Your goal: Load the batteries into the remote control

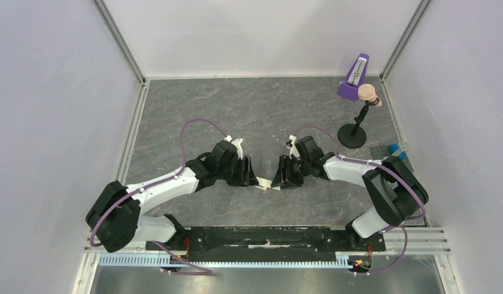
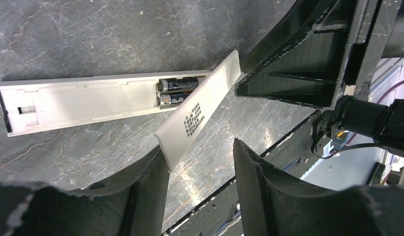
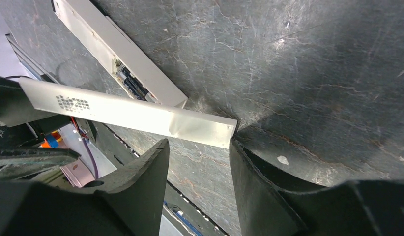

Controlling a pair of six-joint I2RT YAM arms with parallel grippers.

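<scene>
In the left wrist view the white remote (image 2: pixel 92 103) lies open on the table with two batteries (image 2: pixel 175 98) side by side in its right end. Its white cover (image 2: pixel 200 113) slants above that end, near corner at my left gripper's fingertips; the left gripper is open. In the right wrist view the cover (image 3: pixel 126 110) reaches to my right gripper, whose right fingertip touches its end; the fingers stand apart. In the top view both grippers meet over the remote, which they largely hide.
A black stand with a pink head (image 1: pixel 351 136) and a purple object (image 1: pixel 350 86) stand at the back right. The back and left of the table are otherwise clear.
</scene>
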